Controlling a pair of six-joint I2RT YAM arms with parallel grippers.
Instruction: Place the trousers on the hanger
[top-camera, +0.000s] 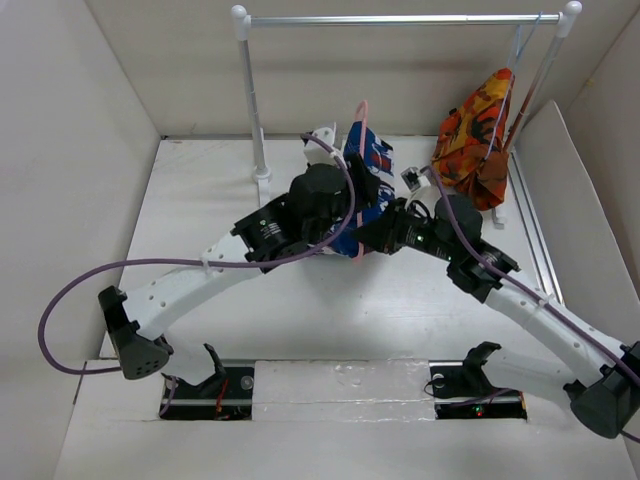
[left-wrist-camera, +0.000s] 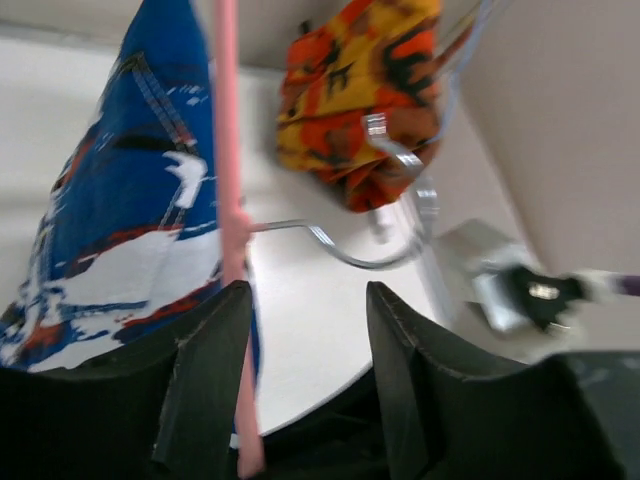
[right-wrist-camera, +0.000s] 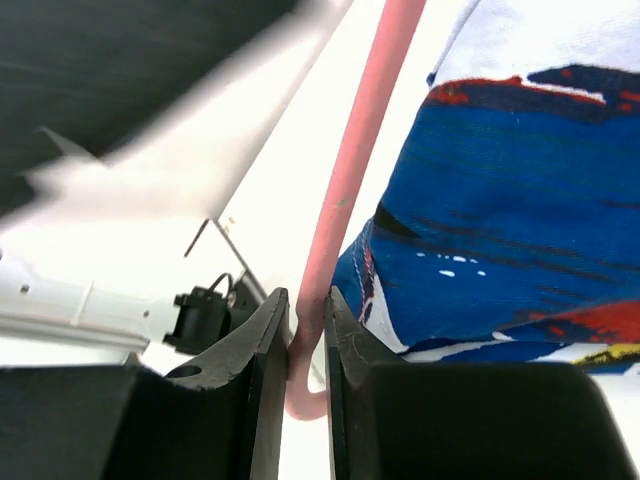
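Observation:
Blue patterned trousers (top-camera: 381, 158) hang beside a pink hanger (top-camera: 364, 115) between both arms. The left wrist view shows the hanger (left-wrist-camera: 229, 150) upright, its metal hook reaching right, and my left gripper part open, the pink bar by its left finger. In the right wrist view my right gripper has its fingertips around the lower bend of the pink hanger (right-wrist-camera: 349, 170), with the trousers (right-wrist-camera: 505, 220) just to the right.
A clothes rail (top-camera: 400, 20) spans the back. Orange camouflage fabric (top-camera: 470, 130) hangs at its right end, near the right wall (top-camera: 600, 170). The floor at left is clear.

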